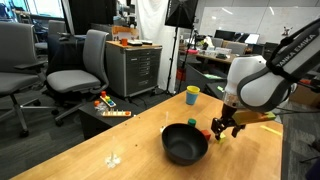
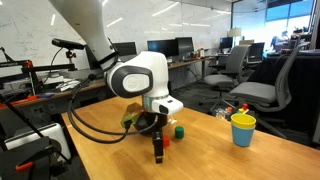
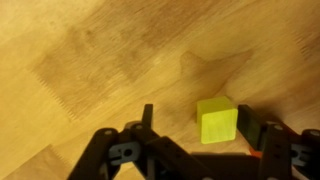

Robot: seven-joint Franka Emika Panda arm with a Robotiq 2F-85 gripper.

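Observation:
In the wrist view a small yellow block (image 3: 217, 122) lies between the fingers of my gripper, closer to the right finger, with a gap on the left. The gripper stands part open, low over the wooden table. From the first exterior view, the yellow block (image 1: 222, 136) shows beneath the gripper (image 1: 229, 127). In the second exterior view my gripper (image 2: 144, 137) points down at the tabletop, and I cannot make out the yellow block there.
A red block (image 1: 206, 133) and a green block (image 1: 192, 130) are close by. A black bowl (image 1: 185, 145) sits beside them. Farther back is a yellow and blue bucket (image 2: 243, 130). The table's left part (image 1: 90, 160) is mostly clear.

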